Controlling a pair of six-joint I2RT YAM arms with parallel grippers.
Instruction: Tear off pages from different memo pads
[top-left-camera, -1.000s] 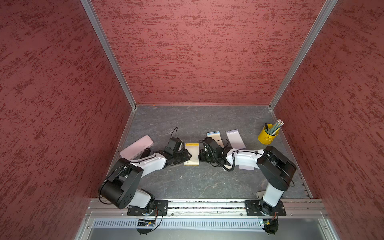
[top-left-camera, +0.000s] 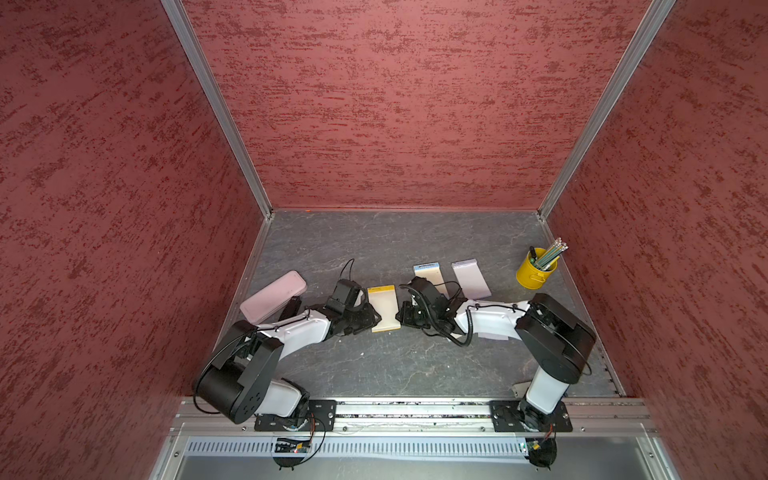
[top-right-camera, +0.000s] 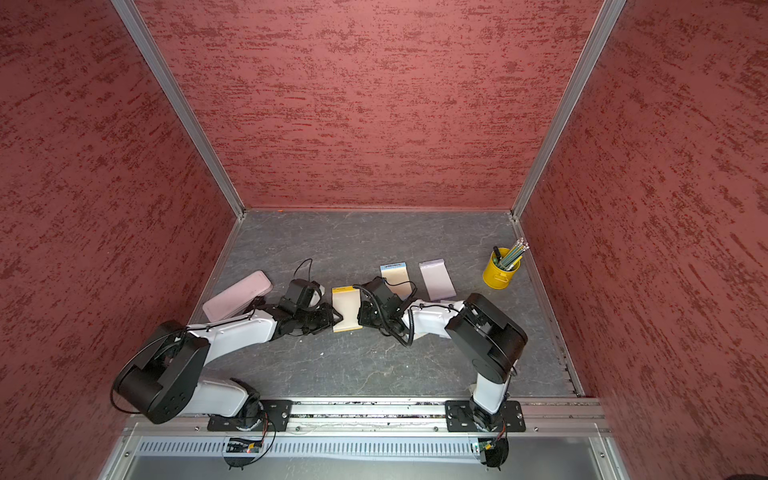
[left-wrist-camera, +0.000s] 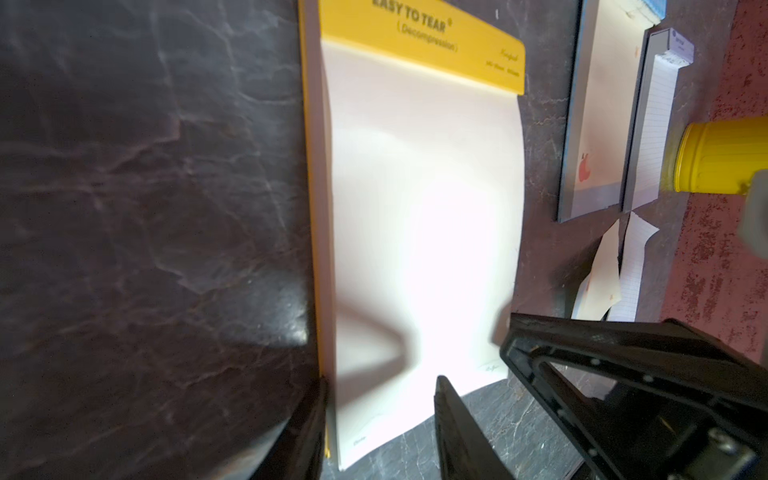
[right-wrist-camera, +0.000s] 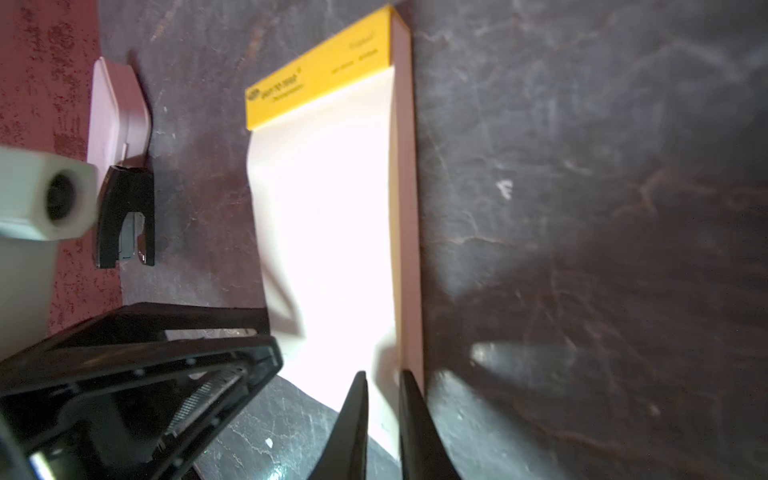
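Observation:
A cream memo pad with a yellow top band (top-left-camera: 383, 308) lies between my grippers, its band reading "EASY TO TEAR" in the left wrist view. My left gripper has its fingertips apart at the pad's bottom, one at the long side edge, the other over the top sheet. My right gripper is part open at the pad's opposite lower edge, one tip at the side, the other above the sheet. Two more pads, one blue-banded (left-wrist-camera: 601, 104) and one lilac (top-left-camera: 469, 278), lie to the right, with loose torn sheets (left-wrist-camera: 600, 276) below them.
A yellow bucket of pens (top-left-camera: 534, 270) stands at the far right. A pink case (top-left-camera: 272, 297) and a black stapler-like object (right-wrist-camera: 120, 216) lie at the left. The back of the table is clear.
Both grippers have shifted slightly around the yellow-banded pad over the last second; the left has moved a little down and left. The pad has moved very slightly.

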